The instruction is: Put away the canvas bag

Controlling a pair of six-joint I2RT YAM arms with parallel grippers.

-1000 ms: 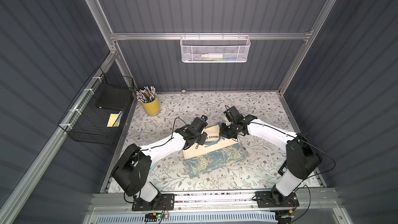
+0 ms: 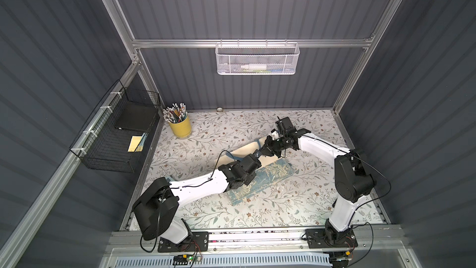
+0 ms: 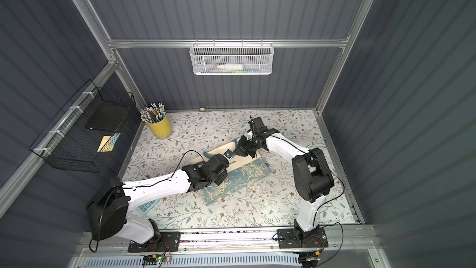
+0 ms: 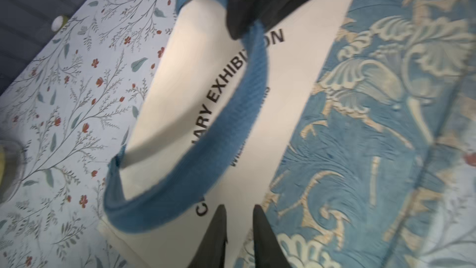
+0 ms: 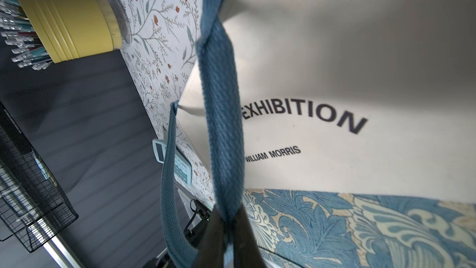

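The canvas bag lies slanted on the table, cream with dark lettering at its back part and a blue floral panel (image 2: 270, 176) along the front. In the right wrist view, a blue strap (image 5: 223, 119) of the bag runs up into my right gripper, which is shut on it. My left gripper is parted with nothing between its fingers, over the cream canvas (image 4: 297, 89). The same strap (image 4: 198, 158) arches past it to the right gripper's dark fingers. Seen from above, both grippers are close together over the bag and cover part of it.
A yellow pencil cup (image 2: 181, 128) stands at the back left. A black wire basket (image 2: 106, 144) hangs on the left wall, and a white mesh basket (image 2: 257, 59) on the back wall. A pale blue device (image 3: 147, 206) lies under the left arm. The table's back is otherwise clear.
My left gripper has moved right and forward, closer to the right one. The right gripper has shifted slightly toward the back since about a second ago. The left arm now covers more of the bag.
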